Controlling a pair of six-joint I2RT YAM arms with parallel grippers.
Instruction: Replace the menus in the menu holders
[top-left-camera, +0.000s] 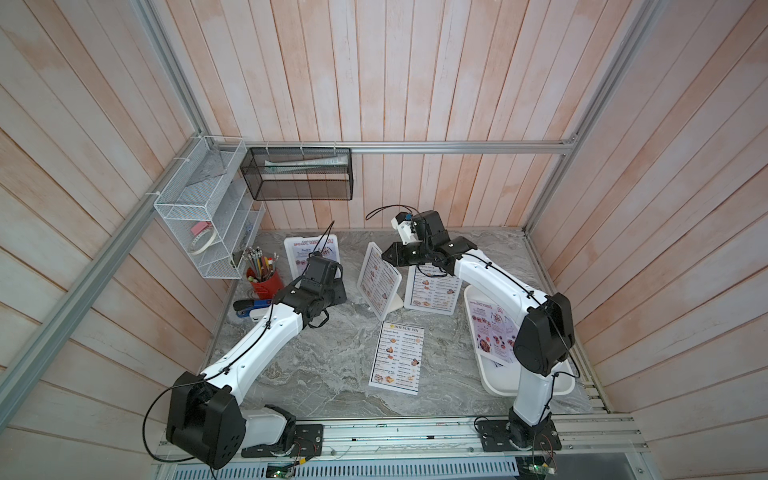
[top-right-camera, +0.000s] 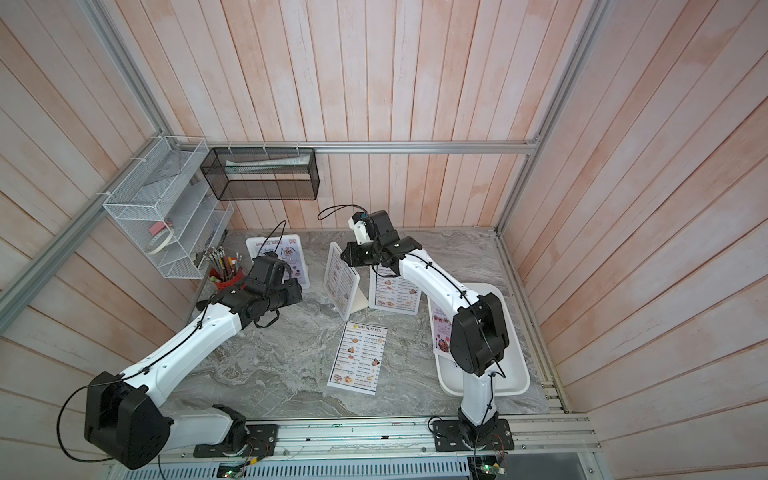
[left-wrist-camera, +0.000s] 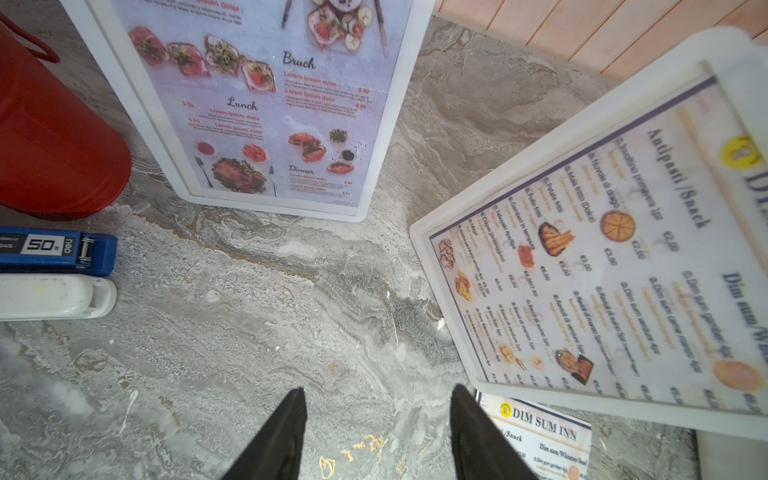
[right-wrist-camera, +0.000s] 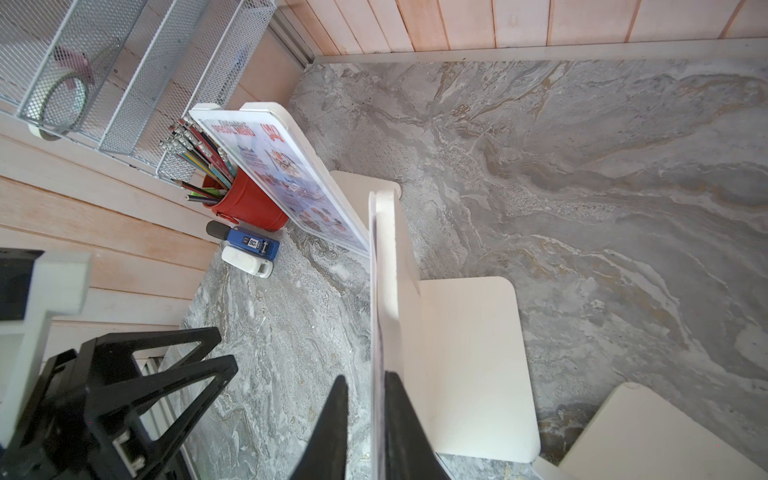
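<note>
Three white menu holders stand on the marble table: the left holder (left-wrist-camera: 264, 104), the middle holder (left-wrist-camera: 592, 240) and the right holder (top-left-camera: 433, 293), each showing a menu. The middle one is turned, with its white back and foot (right-wrist-camera: 480, 360) visible in the right wrist view. My right gripper is shut on its upper edge, which runs between the fingers. Bare tabletop lies between the fingers of my open left gripper, left of the middle holder. A loose Dim Sum Inn menu (top-left-camera: 397, 357) lies flat in front.
A white tray (top-left-camera: 500, 390) with menu sheets sits at the right. A red pencil cup (left-wrist-camera: 60, 136), blue stapler (left-wrist-camera: 56, 249) and white stapler (left-wrist-camera: 56, 296) are at the left, below wire shelves (top-left-camera: 196, 180). The front left table is clear.
</note>
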